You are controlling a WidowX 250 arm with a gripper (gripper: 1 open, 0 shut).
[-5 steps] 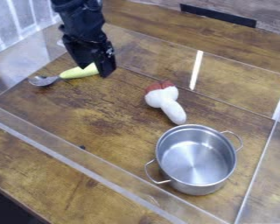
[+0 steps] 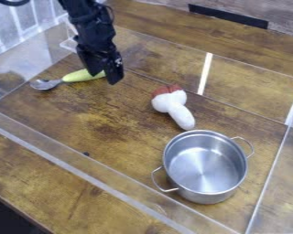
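Note:
The black gripper (image 2: 99, 60) hangs over the upper left of the table, its open fingers pointing down just above and beside a pale yellow-green elongated object (image 2: 78, 76). A metal spoon (image 2: 44, 84) lies just left of that object. A white object with red at one end (image 2: 174, 108), its exact kind unclear, lies near the middle. A steel pot (image 2: 204, 167) with two handles stands at the lower right.
Clear plastic walls (image 2: 124, 164) border the wooden work area (image 2: 94, 123). A thin white strip (image 2: 205, 71) lies at the upper right. The middle-left of the table is bare.
The gripper looks smaller and has shifted slightly, apparently lower or farther back. The objects on the table have not visibly moved.

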